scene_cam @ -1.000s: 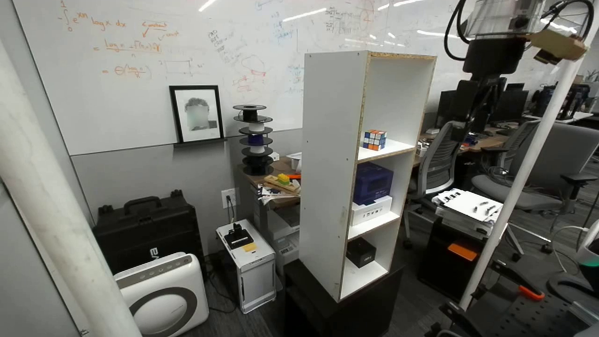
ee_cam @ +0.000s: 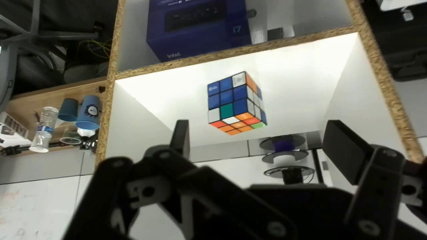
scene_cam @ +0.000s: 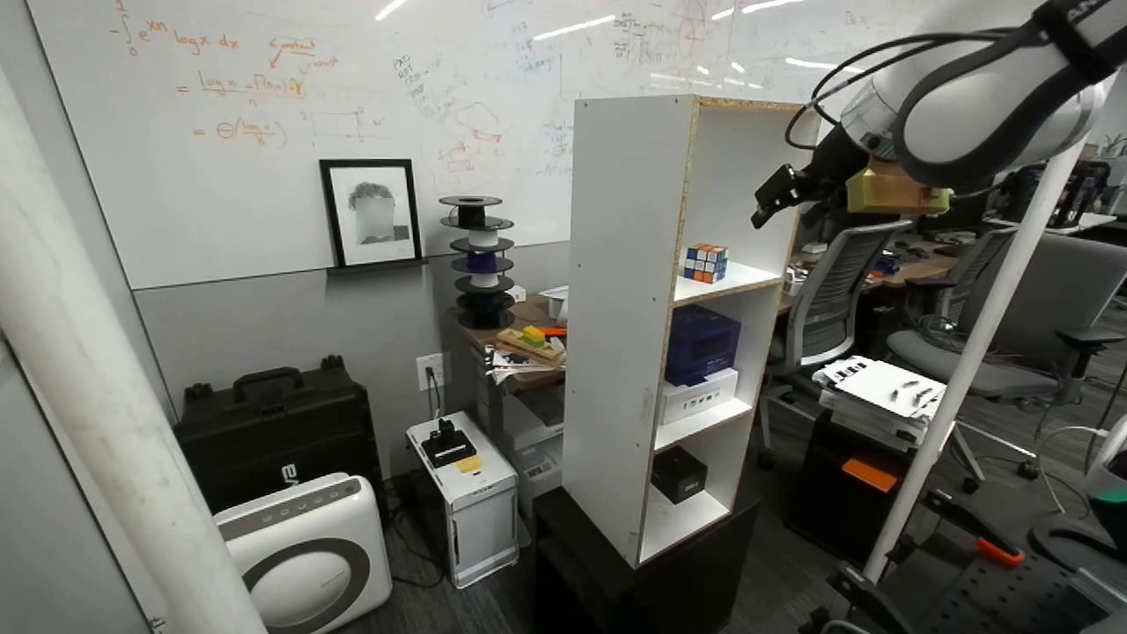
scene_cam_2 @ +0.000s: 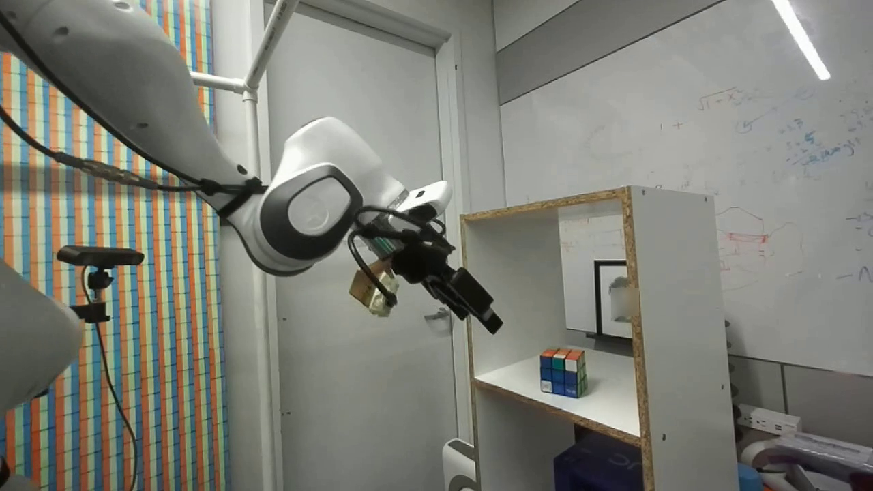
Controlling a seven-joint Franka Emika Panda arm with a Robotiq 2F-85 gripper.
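A Rubik's cube (scene_cam: pixel 704 263) rests on the upper shelf board of a tall white shelf unit (scene_cam: pixel 623 317). From the other side, the same cube (scene_cam_2: pixel 564 372) sits near the middle of that board. My gripper (scene_cam_2: pixel 494 322) is at the front of the upper compartment, above the cube's level and apart from it. In the wrist view my gripper stands open, its two fingers wide apart; the cube (ee_cam: pixel 234 102) shows beyond and between them, with nothing gripped. That view appears upside down.
A dark blue box (scene_cam: pixel 703 344) occupies the middle compartment, and a black box (scene_cam: pixel 678 475) the lowest. Side walls and chipboard edges bound the cube's compartment, with free board around the cube. A white pole (scene_cam: pixel 977 349) stands right of the shelf.
The arm has swung left toward the shelf. My gripper has turned from pointing down to pointing at the upper compartment. The cube has not moved.
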